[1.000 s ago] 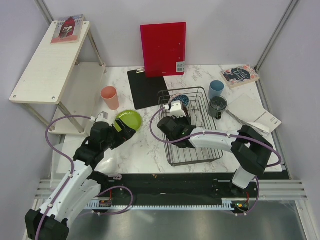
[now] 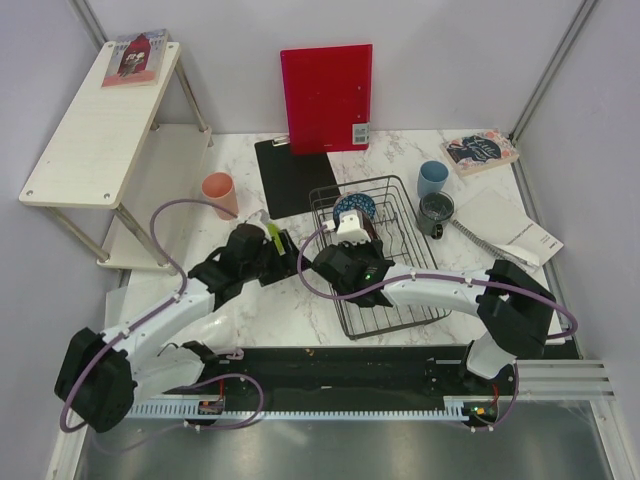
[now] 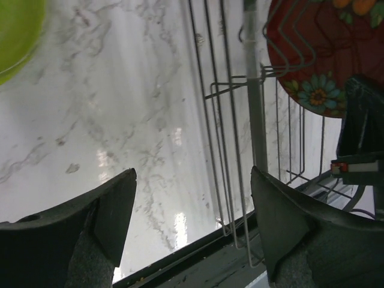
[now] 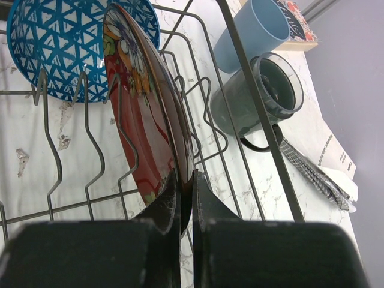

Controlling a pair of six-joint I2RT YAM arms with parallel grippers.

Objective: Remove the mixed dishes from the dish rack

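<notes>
A red plate with a floral rim (image 4: 139, 120) stands on edge in the wire dish rack (image 2: 398, 326). My right gripper is shut on its near edge. Behind the plate in the rack leans a blue-and-white patterned bowl (image 4: 57, 45). My left gripper is part open beside the rack's left side, nothing between its fingers; the red plate (image 3: 321, 60) shows beyond the wires in its view. A green plate (image 3: 17, 33) lies on the counter left of the rack, mostly hidden under the left gripper (image 2: 291, 258) in the top view.
Right of the rack stand a blue cup (image 2: 432, 177) and a dark mug (image 2: 435, 212), near a notebook (image 2: 505, 225). An orange cup (image 2: 219, 193) stands by the white shelf (image 2: 105, 125) at left. A black clipboard (image 2: 290, 180) lies behind. Marble counter is clear front left.
My left gripper has swung right, over the green plate to the rack's side. The rack turned slightly, its back corner shifting left, with the right gripper moving slightly along.
</notes>
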